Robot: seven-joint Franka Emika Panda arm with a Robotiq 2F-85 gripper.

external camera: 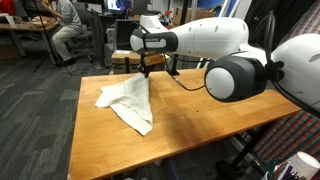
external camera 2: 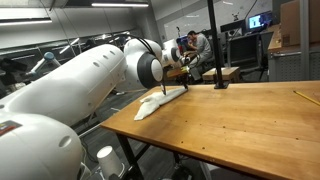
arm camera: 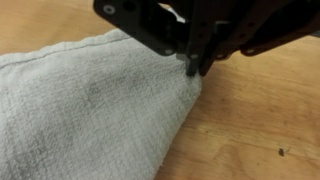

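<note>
A white cloth [external camera: 127, 98] lies loosely spread on the wooden table [external camera: 185, 125], on the left part in exterior view 1. At its far corner is my gripper [external camera: 146, 74], low over the table. In the wrist view the gripper is shut, and the corner of the textured cloth [arm camera: 95, 110] runs up to its fingertips and in between them. The exact pinch is partly covered by the dark fingers. Exterior view 2 shows the cloth [external camera 2: 158, 102] at the table's far left, beneath the arm.
Bare tabletop [external camera 2: 235, 115] stretches across the middle and right. The white arm [external camera: 190, 40] reaches over the table's back. A white cup [external camera: 298, 167] stands by the table's near left in exterior view 2, and a seated person [external camera: 67, 25] is well behind.
</note>
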